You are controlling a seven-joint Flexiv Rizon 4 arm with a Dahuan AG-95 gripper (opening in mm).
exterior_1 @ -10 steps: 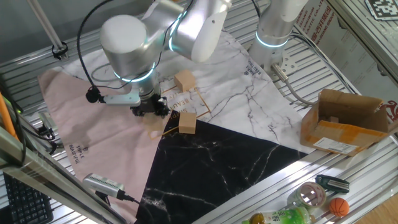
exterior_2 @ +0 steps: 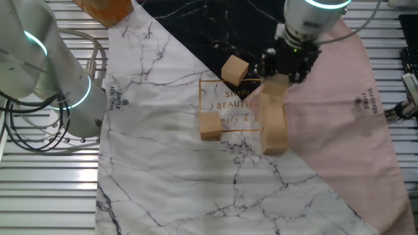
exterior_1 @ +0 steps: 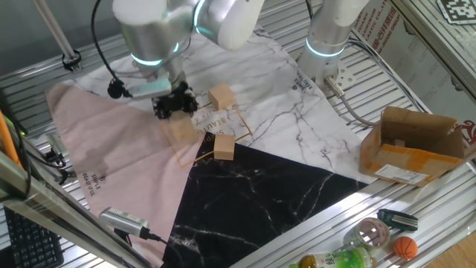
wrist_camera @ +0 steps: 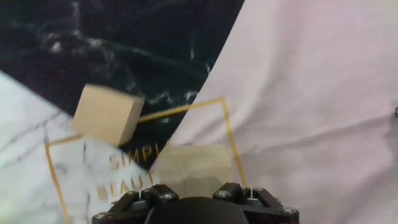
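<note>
My gripper [exterior_1: 175,106] is over the pink and white part of the cloth, fingers pointing down. Between its fingertips in the wrist view is a pale wooden block [wrist_camera: 194,167], blurred; the fingers appear shut on it. From the opposite side, this block [exterior_2: 275,86] shows just under the gripper [exterior_2: 287,62]. A second wooden piece [exterior_2: 274,134], one block or several together, lies close by it; the gripper seems to hide it in exterior view 1. Two more blocks rest apart on the cloth: one by the black section [exterior_1: 224,147], one on white marble [exterior_1: 221,95].
An open cardboard box [exterior_1: 409,152] stands at the right. Along the front edge are a bottle [exterior_1: 338,259], a tape roll [exterior_1: 372,232] and a small orange ball [exterior_1: 404,247]. Wide stretches of the cloth [exterior_1: 253,201] are bare.
My gripper has moved toward the back of the table in exterior view 1, and the pale block beneath it has shifted the same way. The two separate blocks have stayed put.
</note>
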